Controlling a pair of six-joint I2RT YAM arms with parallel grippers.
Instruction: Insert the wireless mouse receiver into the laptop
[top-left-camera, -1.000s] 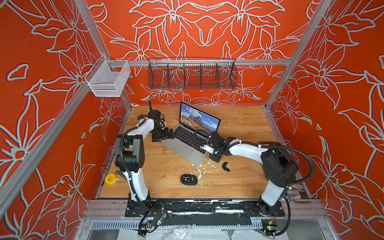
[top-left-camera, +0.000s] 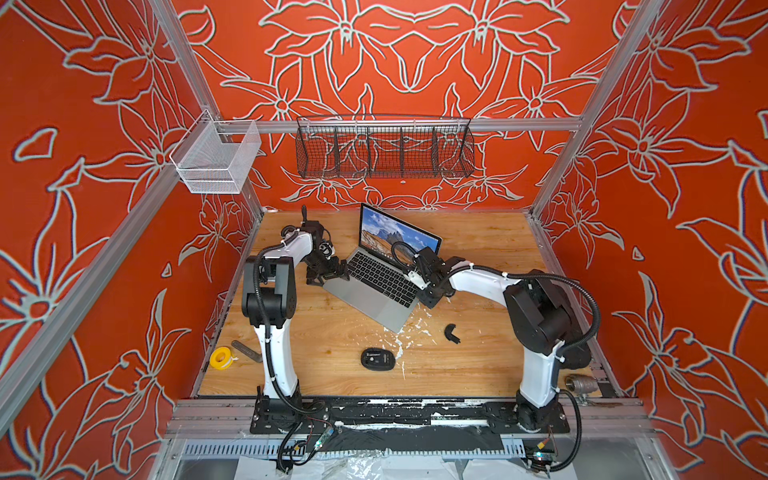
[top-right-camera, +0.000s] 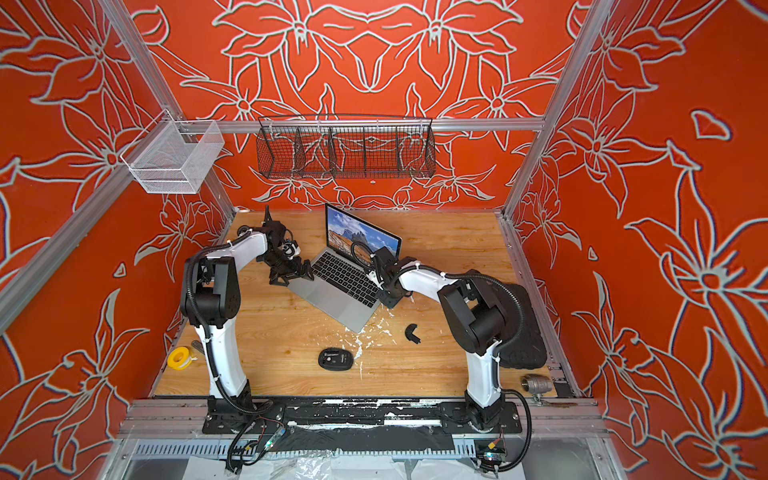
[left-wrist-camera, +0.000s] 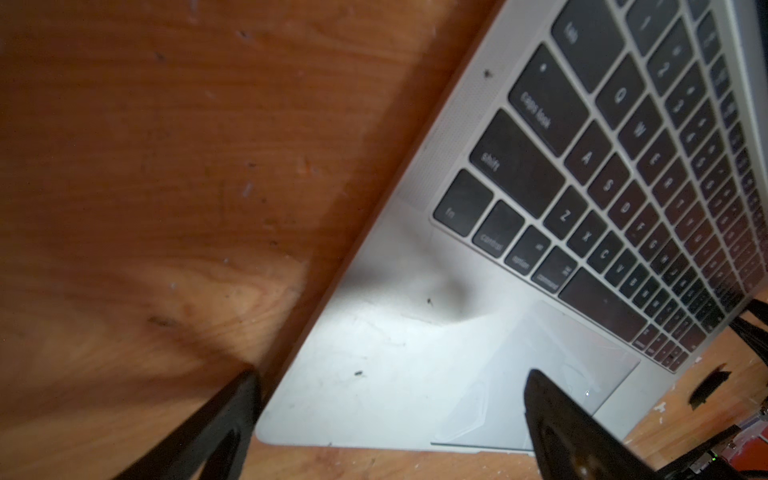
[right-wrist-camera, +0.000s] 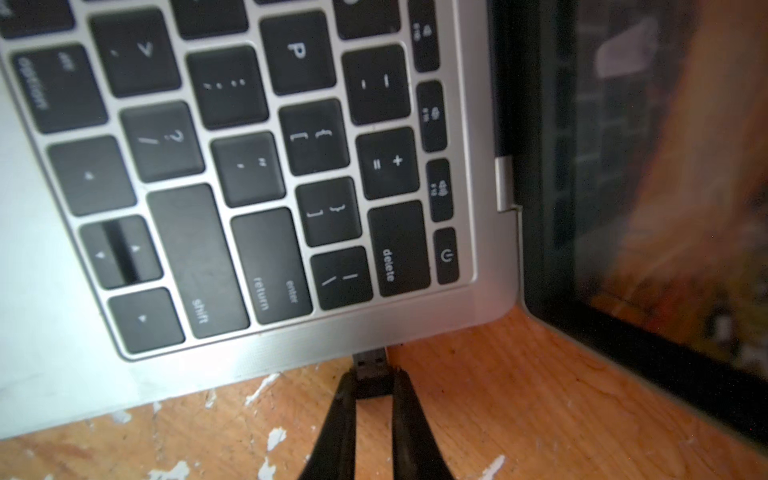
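Note:
The open silver laptop (top-left-camera: 369, 300) stands askew mid-table, its screen lit. In the right wrist view, the small wireless mouse receiver (right-wrist-camera: 371, 366) is pinched by its black end, with my right gripper shut on it. Its metal plug points at the laptop's right side edge, and the plug's tip meets that edge in this view. Whether it sits in the port cannot be told, since the side face is hidden. Over the laptop's front left corner, my left gripper is open, one finger on each side of that corner, nothing clamped.
A black mouse (top-left-camera: 377, 358) with its underside up and a curved black cover (top-left-camera: 452, 333) lie in front of the laptop. Yellow tape (top-left-camera: 221, 357) is at the left. A black bag-like object (top-right-camera: 520, 328) lies at the right. The table's front middle is mostly free.
My right gripper has moved back along the laptop's right side, still holding the receiver. The left arm has shifted slightly right toward the laptop.

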